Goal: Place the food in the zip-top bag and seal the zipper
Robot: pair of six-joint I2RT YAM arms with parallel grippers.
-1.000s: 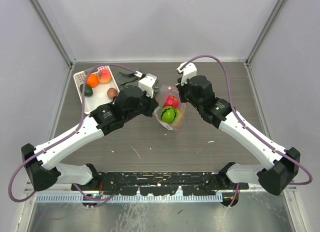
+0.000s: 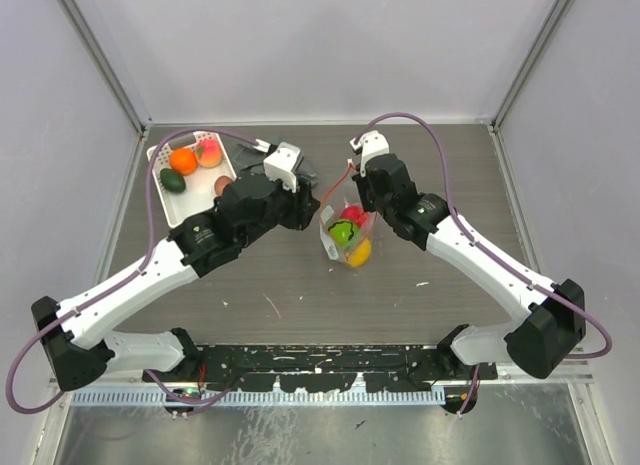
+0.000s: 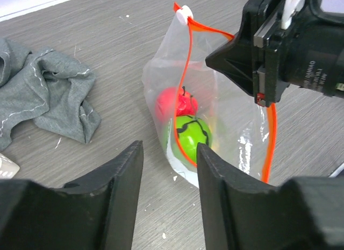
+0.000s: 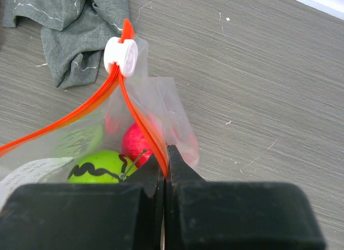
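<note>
The clear zip top bag (image 2: 330, 247) with an orange zipper hangs from my right gripper, which is shut on its rim. Inside lie a red item (image 3: 185, 103), a green item with dark stripes (image 3: 192, 136) and a yellow item (image 2: 360, 253). A white slider (image 4: 121, 56) sits at one end of the zipper. In the left wrist view my left gripper stands open; its fingers are apart with nothing held between them, and the bag's near rim lies just beyond the fingertips.
A white basket (image 2: 165, 200) at the back left holds an orange (image 2: 183, 161), a peach-like fruit (image 2: 209, 153), a dark green item (image 2: 172, 180) and a brown item (image 2: 222, 185). A grey cloth (image 3: 59, 88) lies behind the left gripper. The front table is clear.
The left gripper has parted from the bag's left rim and opened. The bag has swung to the right beneath the right gripper, which has shifted slightly left.
</note>
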